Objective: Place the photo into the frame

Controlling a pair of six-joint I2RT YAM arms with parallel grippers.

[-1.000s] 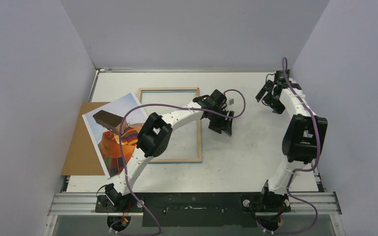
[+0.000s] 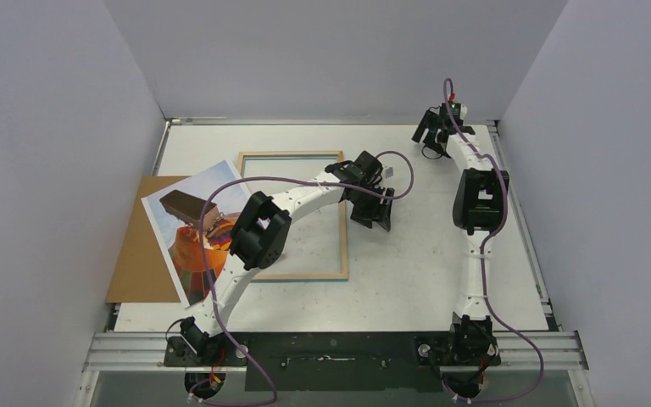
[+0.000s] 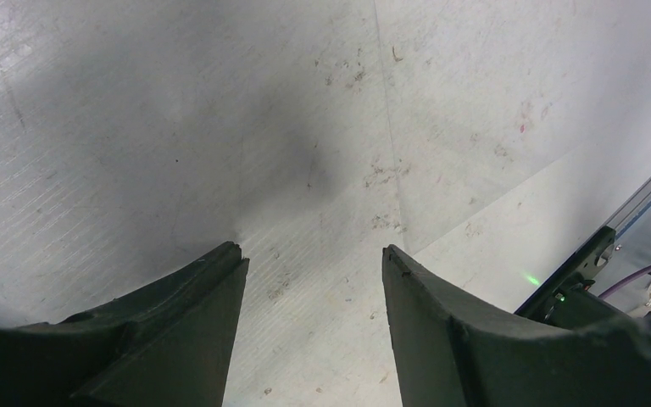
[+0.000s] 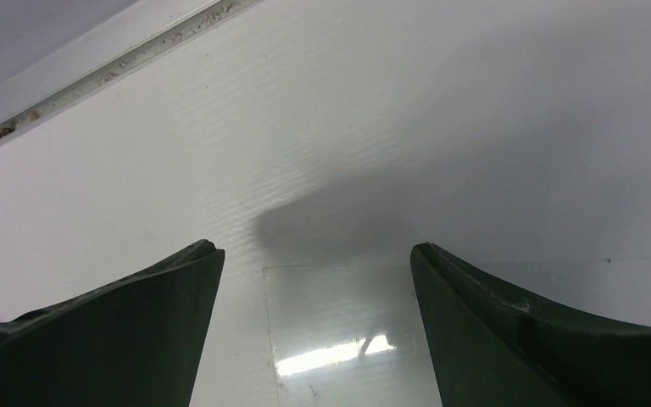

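The photo point(image 2: 208, 182) lies at the table's left, partly over the brown backing board point(image 2: 131, 275); it shows an orange garment and a brown hat. To its right is the light wooden frame point(image 2: 344, 246), flat on the table, with the left arm crossing over it and hiding part of it. My left gripper hangs just right of the frame, fingers apart over bare table with nothing between them. At the far right back, my right gripper is open above empty white surface. The photo's right edge is partly hidden by the left arm.
White table point(image 2: 424, 271) is clear in the middle and front right. Walls stand at the back and both sides. A metal rail point(image 4: 93, 85) runs along the table's edge near the right gripper. Purple cables point(image 2: 271, 179) loop over both arms.
My right arm has swung left and toward the back. The left gripper has shifted slightly left. Photo, frame and board have stayed put.
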